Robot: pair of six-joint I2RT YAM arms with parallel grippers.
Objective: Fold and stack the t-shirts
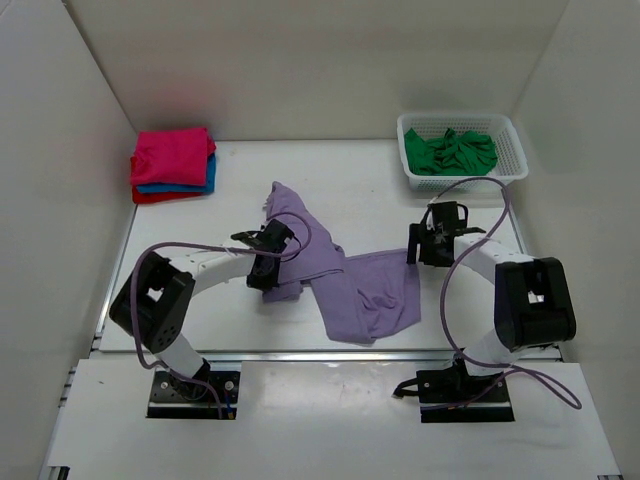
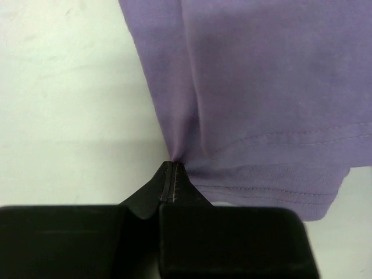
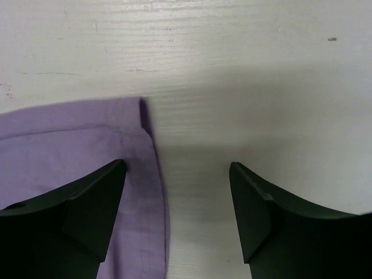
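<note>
The purple t-shirt (image 1: 375, 300) lies partly folded across the middle of the table, one narrow part reaching toward the back. My left gripper is shut on its edge; gathered cloth runs into the fingertips beside a stitched hem. From above, the left arm covers that pinched spot. By the shirt's back right corner, my right gripper stands open. In the right wrist view its left finger (image 3: 104, 189) overlaps the purple cloth, while the other finger (image 3: 256, 203) is over bare table. Nothing is gripped between them.
A folded stack of red and blue cloth (image 1: 172, 160) sits at the back left. At the back right, a white basket (image 1: 412, 130) holds green cloth (image 1: 450, 153). Bare table shows behind the shirt and along its front left.
</note>
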